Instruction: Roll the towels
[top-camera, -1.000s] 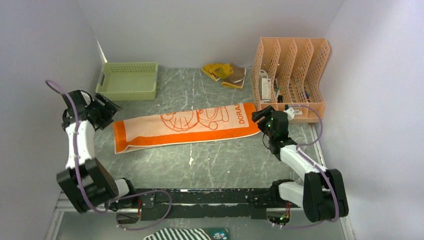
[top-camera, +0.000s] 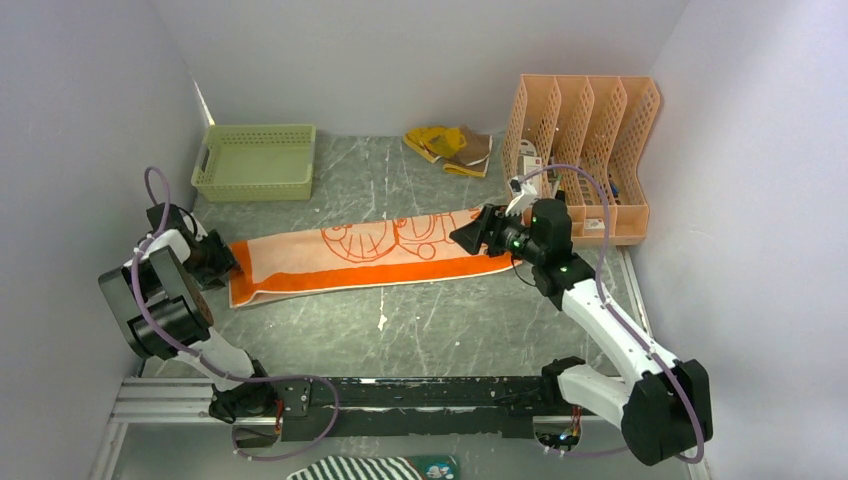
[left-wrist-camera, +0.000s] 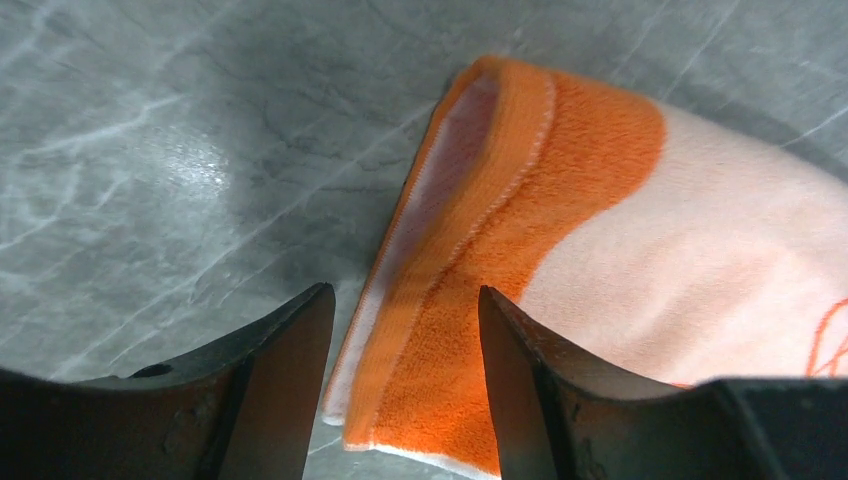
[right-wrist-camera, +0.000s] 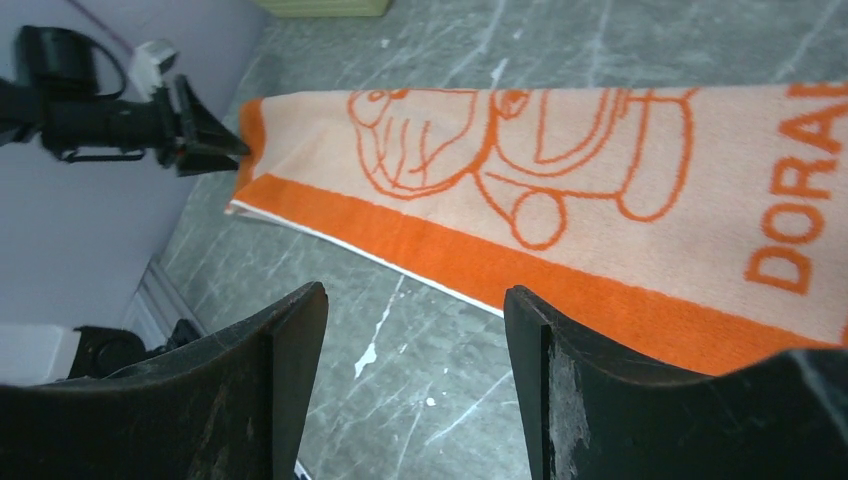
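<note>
A long folded orange and pale pink towel (top-camera: 350, 260) with cartoon lines and lettering lies flat across the table. My left gripper (top-camera: 225, 262) is down at its left end; in the left wrist view, my open left gripper hangs over the folded orange edge (left-wrist-camera: 535, 140), fingers apart on either side of it. My right gripper (top-camera: 470, 235) hovers over the right part of the towel; in the right wrist view, my right gripper is open, nothing between its fingers, with the left arm visible beyond the towel.
A green basket (top-camera: 250, 190) sits at the back left, a yellow and brown cloth (top-camera: 445, 145) at the back middle, and a peach compartment organizer (top-camera: 630, 150) at the back right. The table between towel and front edge (top-camera: 400, 340) is clear.
My left gripper has moved down and right onto the towel's left end. My right gripper has moved left over the towel, away from its right end.
</note>
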